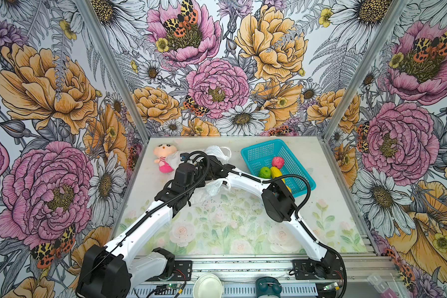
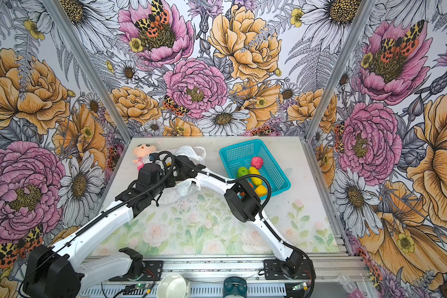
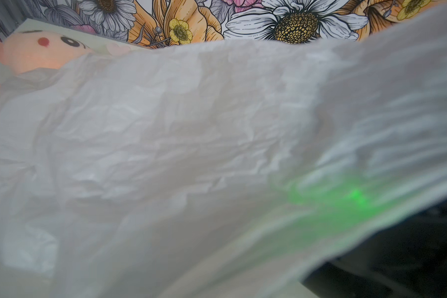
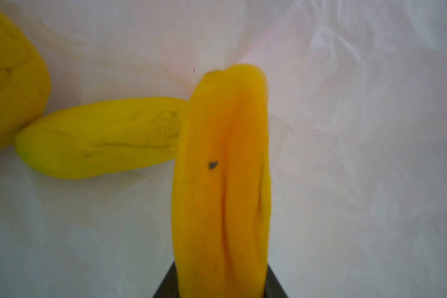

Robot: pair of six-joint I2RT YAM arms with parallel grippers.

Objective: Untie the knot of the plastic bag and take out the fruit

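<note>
The white plastic bag [image 1: 206,192] lies spread under both arms' ends, with a loop of its handle behind them. In the right wrist view my right gripper is shut on an orange-yellow banana [image 4: 221,164], one dark finger [image 4: 167,284] on each side. A second yellow banana-like fruit [image 4: 99,138] and a larger yellow fruit [image 4: 12,82] lie beside it on the bag's plastic. Bag plastic fills most of the left wrist view and hides the fingers of my left gripper, which is shut; what it may pinch does not show. A green glow shines through the plastic.
A blue-green basket [image 1: 250,154] at the back right holds a red fruit [image 1: 278,162], a green fruit [image 1: 265,172] and yellow fruit. A doll [image 1: 164,150] lies at the back left against the bag. The table's front is clear.
</note>
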